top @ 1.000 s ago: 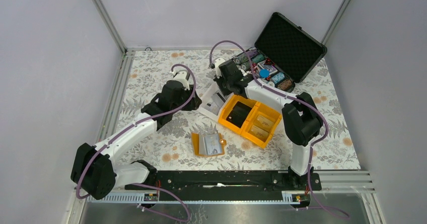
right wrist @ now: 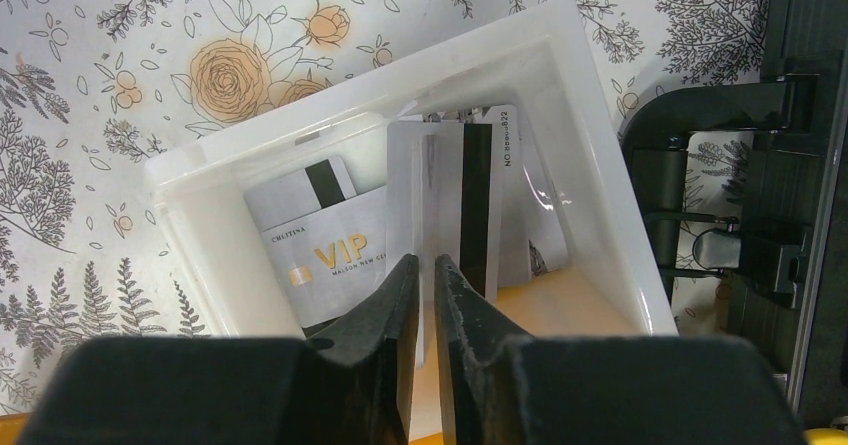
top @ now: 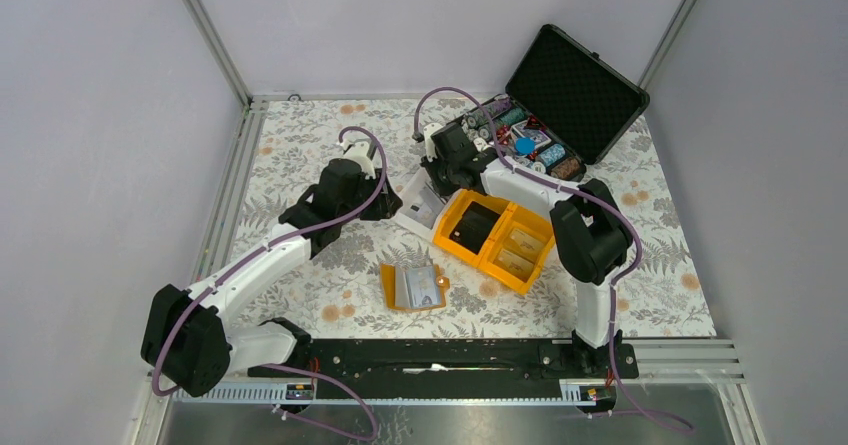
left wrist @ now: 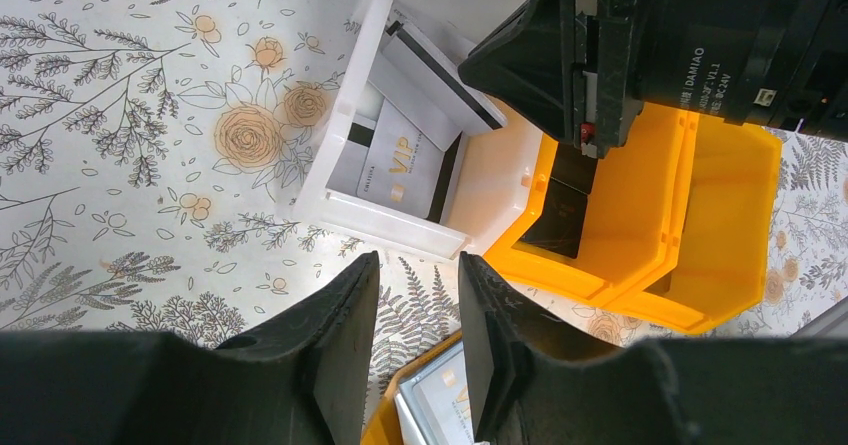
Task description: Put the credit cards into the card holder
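Observation:
Silver credit cards (right wrist: 330, 255) with "VIP" print and black stripes lie in a white box (left wrist: 340, 165). My right gripper is down in that box over a striped card (right wrist: 478, 195); its fingertips are close together, and I cannot tell whether a card is between them. My left gripper hangs left of the box, above the table, its fingers a little apart with nothing between them. The card holder (top: 386, 285), an orange folder with clear sleeves holding a card, lies open at the front middle.
An orange two-part box (top: 520, 283) adjoins the white box on the right. An open black case (top: 575, 85) of chips and cards stands behind at the back right. The table is clear at the left rear.
My right arm has shifted slightly over the white box since one second ago, its wrist and elbow moving a little. The left arm is unchanged.

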